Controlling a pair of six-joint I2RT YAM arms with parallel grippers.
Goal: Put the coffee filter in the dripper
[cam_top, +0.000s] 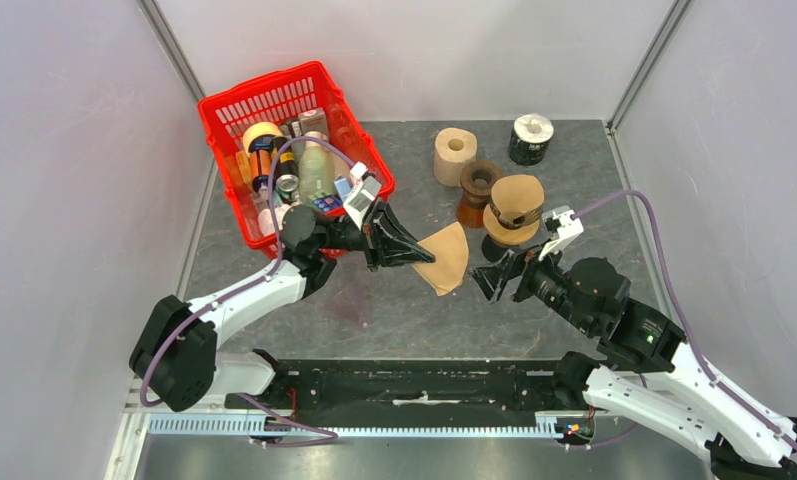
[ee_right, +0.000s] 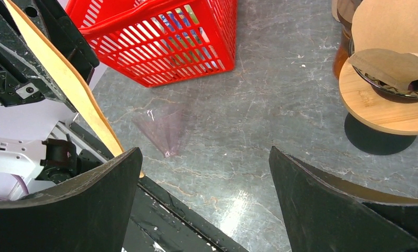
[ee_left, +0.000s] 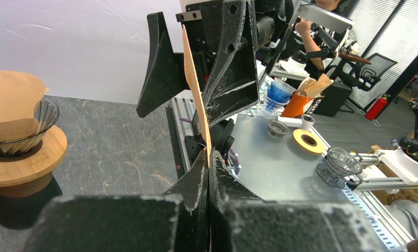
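My left gripper (cam_top: 429, 257) is shut on a flat tan coffee filter (cam_top: 448, 258), pinched by its edge; the left wrist view shows this filter (ee_left: 197, 97) edge-on, rising from the fingertips. Close to its other side, my right gripper (cam_top: 484, 284) stands open. In the right wrist view the filter (ee_right: 70, 79) lies largely beyond one right finger (ee_right: 94, 197), and nothing is gripped between the fingers. A glass dripper (ee_left: 49, 116) sits on a round wooden collar (ee_left: 44, 157) over a black base. Brown filter paper (ee_left: 12, 97) stands inside it, rising above the rim.
A red basket (cam_top: 372, 160) full of goods stands at the back left. Beside the dripper are a brown pot (cam_top: 479, 180), a paper roll (cam_top: 454, 155) and a black-and-white can (cam_top: 530, 138). A clear plastic piece (ee_right: 164, 126) lies on the otherwise open grey mat.
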